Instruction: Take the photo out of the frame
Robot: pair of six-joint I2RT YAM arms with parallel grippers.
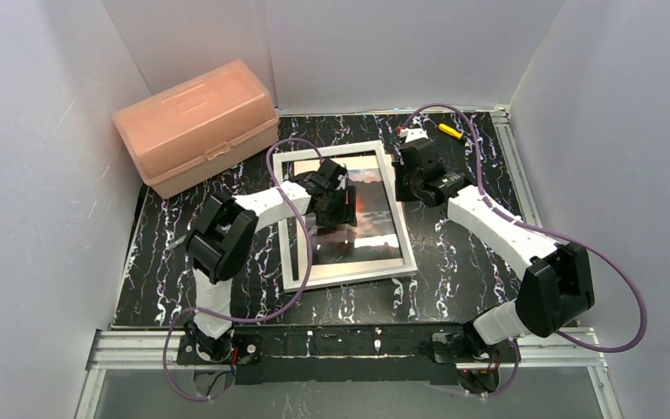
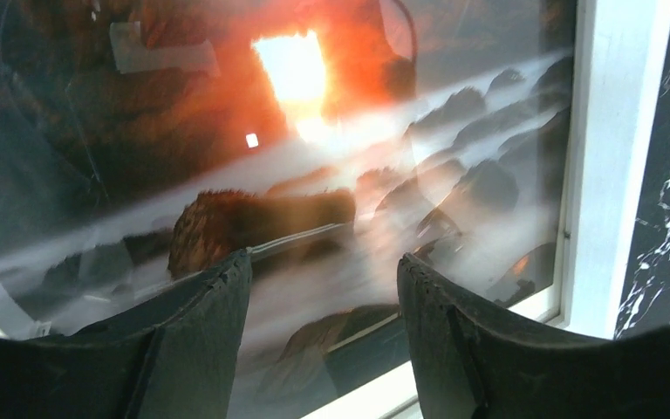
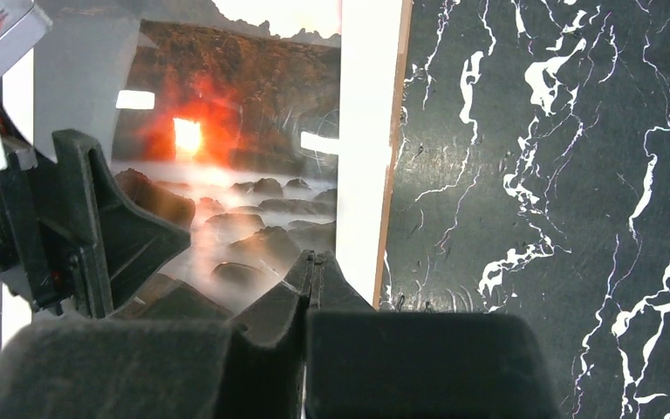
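The white frame (image 1: 349,277) lies on the dark marble table, slightly turned. Inside it the photo (image 1: 371,218) of a red sunset over misty rocks shows with its pale mat. Over the photo, my left gripper stands open, holding nothing; the picture surface shows between its fingers. My right gripper is shut at the frame's right side, nothing between its fingertips. The frame's white right rail (image 3: 371,131) is outside those fingers. In the right wrist view a brown edge runs along that rail, and the rail's lower part is hidden behind the gripper.
A salmon-coloured toolbox (image 1: 196,127) fills the back left corner. Near the back right lies a yellow-handled tool (image 1: 450,132). Bare marble (image 3: 532,157) extends right of the frame. Both arms carry loose purple cables.
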